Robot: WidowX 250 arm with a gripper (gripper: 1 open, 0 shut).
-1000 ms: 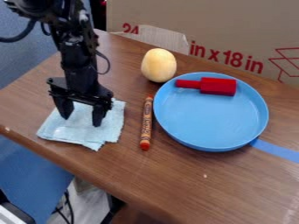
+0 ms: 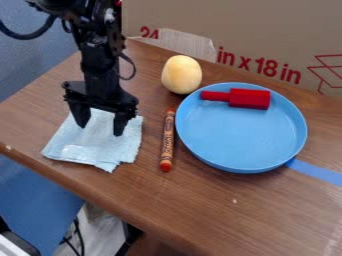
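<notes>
The black gripper (image 2: 99, 124) is over a folded light blue cloth (image 2: 80, 149) at the table's left, its two fingers spread apart with their tips on or just above the cloth. Whether any cloth is between the tips is not clear. To its right lies a long orange stick (image 2: 167, 142). A blue plate (image 2: 241, 140) holds a red object (image 2: 241, 98), and a yellow rounded object (image 2: 182, 74) sits behind the stick.
A cardboard box (image 2: 261, 40) stands along the back. The wooden table (image 2: 227, 215) is clear at the front right. A strip of blue tape (image 2: 321, 172) runs right of the plate. The table's left edge borders blue fabric.
The gripper has shifted very slightly over the cloth, now a little higher than about a second ago. The other objects are unchanged.
</notes>
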